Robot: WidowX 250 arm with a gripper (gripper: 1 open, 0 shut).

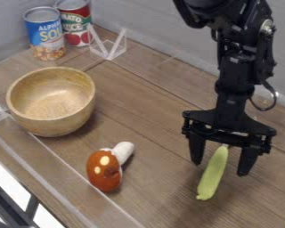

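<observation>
My black gripper (228, 151) hangs over the right side of the wooden table, open, its two fingers on either side of the upper end of a pale green elongated object (209, 183) lying on the wood. Whether the fingers touch it, I cannot tell. A toy mushroom with an orange spotted cap (104, 171) and white stem lies at the lower middle left.
A wooden bowl (50, 111) sits at the left. Two cans, a blue-labelled one (46, 37) and a red one (77, 22), stand at the back left corner by clear plastic pieces. The middle of the table is clear.
</observation>
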